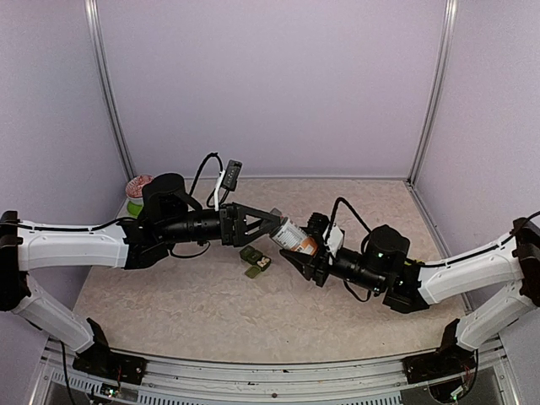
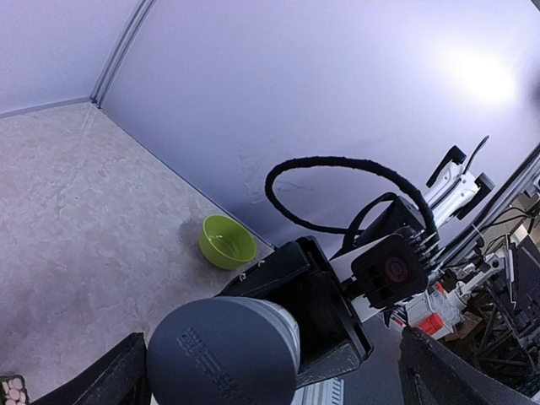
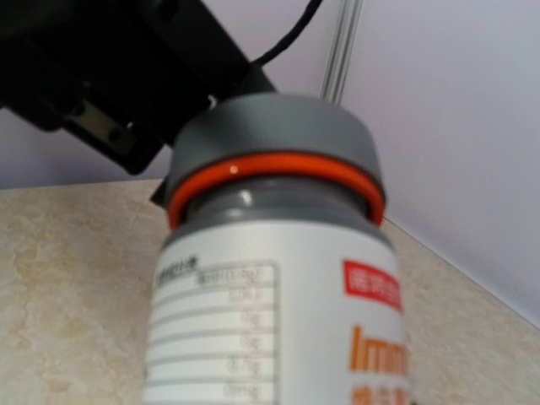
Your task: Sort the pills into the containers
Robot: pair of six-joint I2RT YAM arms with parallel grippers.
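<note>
A white pill bottle [image 1: 294, 239] with an orange label and grey cap tilts in the air over the table, held by my right gripper [image 1: 310, 254], which is shut on its body. My left gripper [image 1: 268, 223] stands open at the cap end. In the left wrist view the grey cap [image 2: 221, 354] lies between the spread fingers, closer to the left one. The bottle [image 3: 278, 312] fills much of the right wrist view, its cap still on, with an orange ring beneath it. A dark green pill box [image 1: 256, 259] rests on the table, partly under the left arm.
At the back left a green container [image 1: 135, 207] stands with a red-and-white one [image 1: 138, 186]. A green bowl [image 2: 226, 242] shows in the left wrist view. The front of the table [image 1: 270, 316] is clear.
</note>
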